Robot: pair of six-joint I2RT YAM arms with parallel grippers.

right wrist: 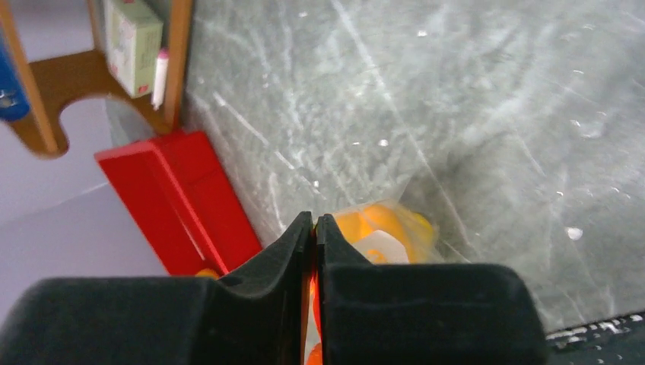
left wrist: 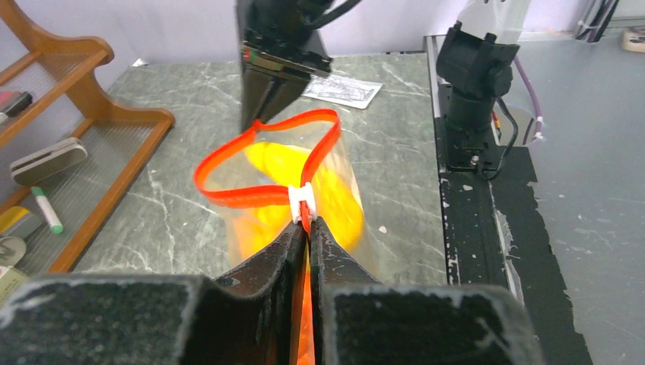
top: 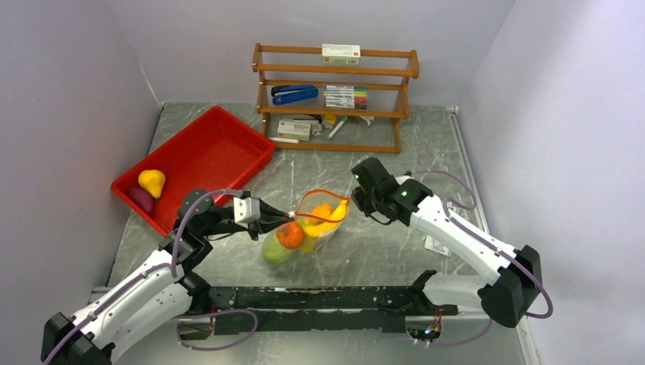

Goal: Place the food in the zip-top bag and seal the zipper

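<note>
The clear zip bag [top: 329,230] with an orange rim [left wrist: 232,196] stands mid-table, its mouth gaping in a loop. Inside are a yellow banana [top: 335,214], another yellow item and orange food. At the mouth's left end, my left gripper is shut on the rim, just below a white slider [left wrist: 302,199]. An orange pumpkin [top: 290,235] and a green round food [top: 277,249] sit under that gripper; whether both are inside the bag is unclear. My right gripper is at the rim's opposite end, fingers close together with orange-red edge between them; how firmly they close is unclear.
A red tray [top: 199,152] at the left holds a yellow pear-shaped food [top: 152,182] and a purple one [top: 141,200]. The wooden rack [top: 335,111] stands at the back with boxes and stationery. Table to the bag's right, below the right arm, is mostly clear.
</note>
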